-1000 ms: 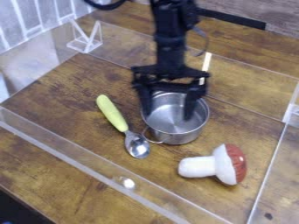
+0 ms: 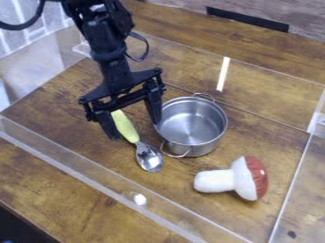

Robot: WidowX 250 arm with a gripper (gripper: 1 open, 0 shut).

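Note:
My black gripper (image 2: 122,104) is open, hanging low at centre-left over the pale yellow handle of a spoon (image 2: 150,158). It partly hides that handle; the silver bowl end points toward the front. Just right of the gripper stands a steel pot (image 2: 193,123) with wire handles. At the front right a toy mushroom (image 2: 231,178) with a white stem and red cap lies on its side.
The wooden table (image 2: 64,180) has clear room at the front left and back right. Clear plastic edges run round the work area.
My gripper has moved left and down, from over the pot to over the spoon's handle. The spoon, pot and mushroom look unmoved.

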